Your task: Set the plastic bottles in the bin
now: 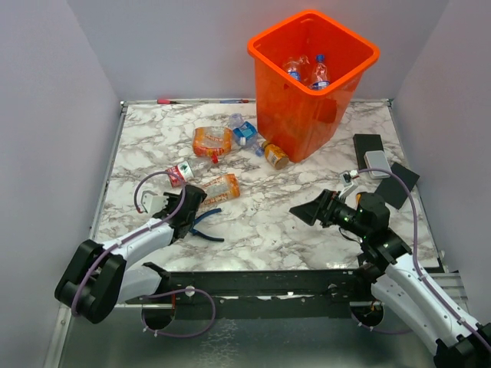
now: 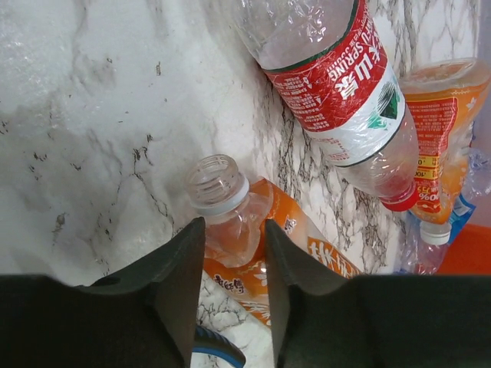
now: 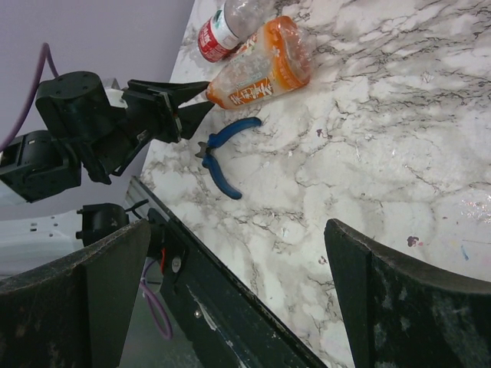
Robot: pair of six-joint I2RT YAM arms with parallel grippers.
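Observation:
My left gripper is part open above an uncapped orange-label bottle [image 1: 221,189] lying at the left middle. Beside it lies a red-label bottle [image 2: 337,92]; farther back are another orange-label bottle [image 1: 212,141], a blue-label bottle [image 1: 245,133] and an amber container [image 1: 276,156]. The orange bin [image 1: 303,123] stands at the back right with bottles inside. My right gripper [image 1: 304,213] hangs open and empty over the right of the table.
Blue-handled pliers [image 3: 222,176] lie just in front of the left gripper. Dark pads [image 1: 399,195] and a pale device [image 1: 377,164] are at the right. The front middle of the table is clear.

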